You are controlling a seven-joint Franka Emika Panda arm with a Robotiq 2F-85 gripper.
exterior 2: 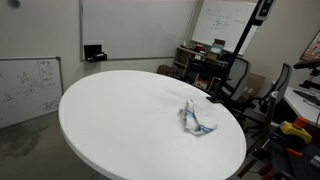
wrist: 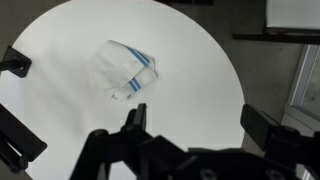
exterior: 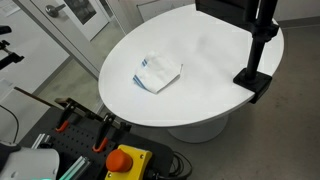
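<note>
A white cloth with blue stripes (wrist: 122, 68) lies loosely folded on the round white table (wrist: 200, 80). In exterior view 1 the same cloth (exterior: 158, 73) rests towards the table's left side, and from the other side view the cloth (exterior 2: 196, 118) shows a raised fold. My gripper appears along the bottom of the wrist view, its dark fingers spread wide. It is open and nothing sits between them. The cloth appears beyond the fingers, apart from them. Neither exterior view shows the gripper clearly.
A black post with a clamped foot (exterior: 252, 80) stands at the table's edge. A yellow box with a red button (exterior: 122, 162) sits beside the robot base. A black chair (exterior: 225, 10) is behind the table. Most of the tabletop is bare.
</note>
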